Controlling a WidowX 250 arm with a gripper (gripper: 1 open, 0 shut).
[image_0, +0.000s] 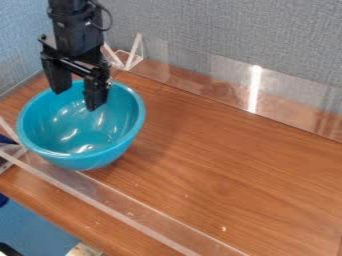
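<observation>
A large glossy cyan bowl (83, 134) rests on the wooden table at the left. My black gripper (78, 88) hangs from above at the bowl's back rim, its fingers parted, one reaching down inside the bowl at the right and the other at the left. Nothing shows held between them.
The wooden table (234, 180) is clear to the right, with transparent strips along its back and front edges. A white wire rack (130, 52) stands behind the bowl. Something dark blue sits at the left edge, partly hidden.
</observation>
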